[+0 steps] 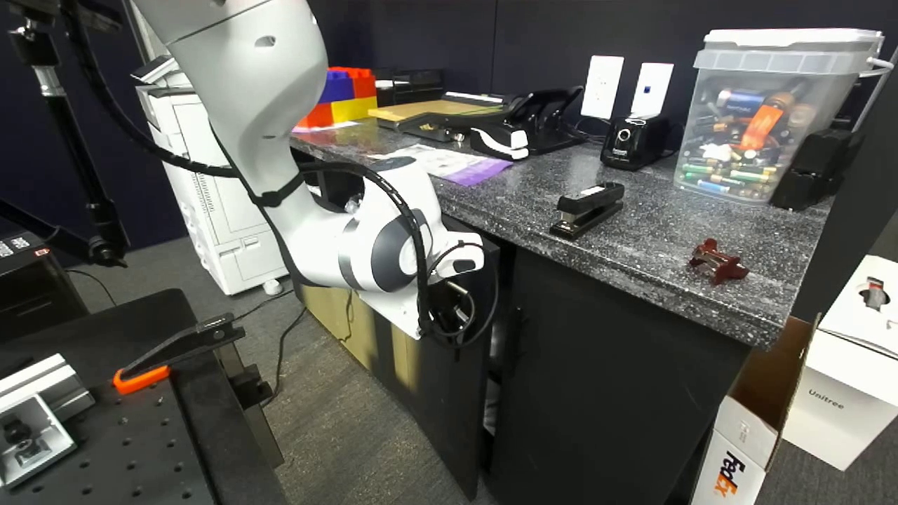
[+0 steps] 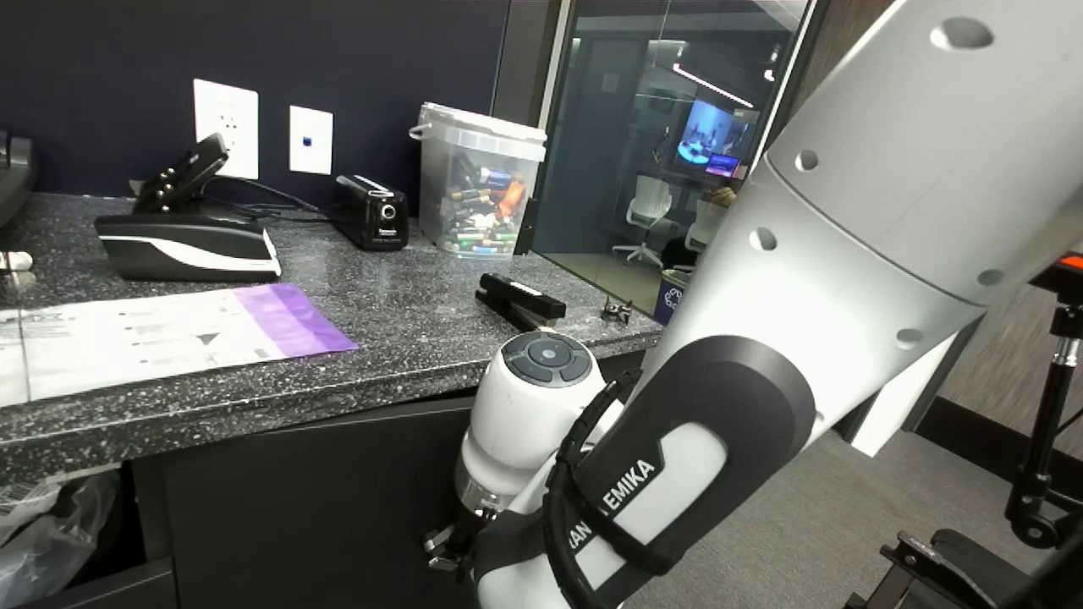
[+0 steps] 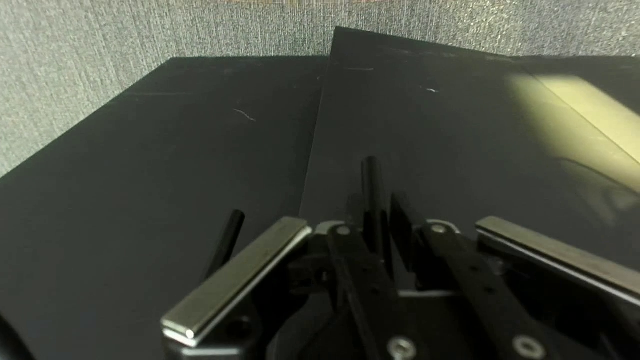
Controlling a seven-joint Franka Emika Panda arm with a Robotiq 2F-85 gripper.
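Observation:
A black cabinet door beneath the countertop stands partly open, with a gap along its edge. In the wrist view the same door is the right panel, its bottom edge out of line with the neighbouring door. My gripper is shut on the door's black bar handle, which runs between the fingers. The neighbouring door's handle lies outside the fingers, to the left. In exterior view 1, cables partly hide the gripper; in exterior view 2 it sits low before the cabinet.
The countertop overhangs the doors close to the arm. On it are a black stapler, a dark red object and a tub of batteries. A black table stands at the left; carpeted floor with cables on it lies between.

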